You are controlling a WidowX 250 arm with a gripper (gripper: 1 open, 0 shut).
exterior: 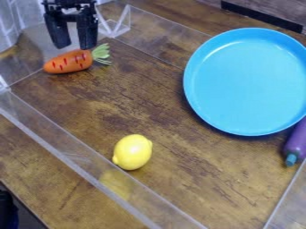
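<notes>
My black gripper (72,32) hangs at the top left, open, its two fingers pointing down just above an orange carrot (67,62) with pale green leaves. Nothing shows between the fingers. A yellow lemon (132,152) lies on the wooden surface toward the lower middle. A light blue plate (245,82) takes up the right side, and a purple eggplant (295,143) lies at the right edge beside it.
Clear plastic walls (96,168) border the wooden area on the left, back and bottom. The wood between carrot, lemon and plate is bare.
</notes>
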